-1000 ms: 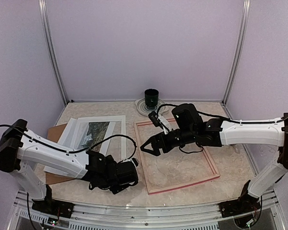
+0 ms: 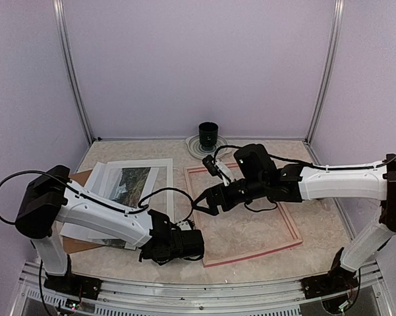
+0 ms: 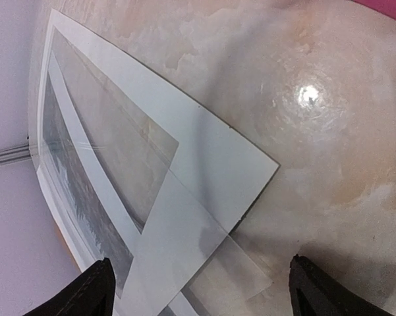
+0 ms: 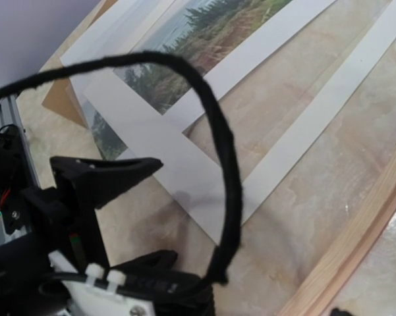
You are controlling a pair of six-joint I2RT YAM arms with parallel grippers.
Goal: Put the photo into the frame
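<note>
On the left of the table lie a white photo mat (image 2: 161,164) and a landscape photo (image 2: 128,181), with a clear sheet (image 3: 244,276) over the mat's corner in the left wrist view. My left gripper hovers open just above that corner. The empty wooden frame (image 2: 280,247) with pink edging lies right of centre. My right gripper (image 2: 207,201) hangs over the frame's left part, open. In the right wrist view more of the photo (image 4: 211,39) shows beneath white borders.
A brown board (image 2: 76,247) lies under the left stack. A black cup (image 2: 208,135) stands on a plate (image 2: 194,148) at the back. Bare table shows along the front and far right.
My left arm has moved to the right, toward the frame's front-left corner, over the last second. The right arm has barely moved.
</note>
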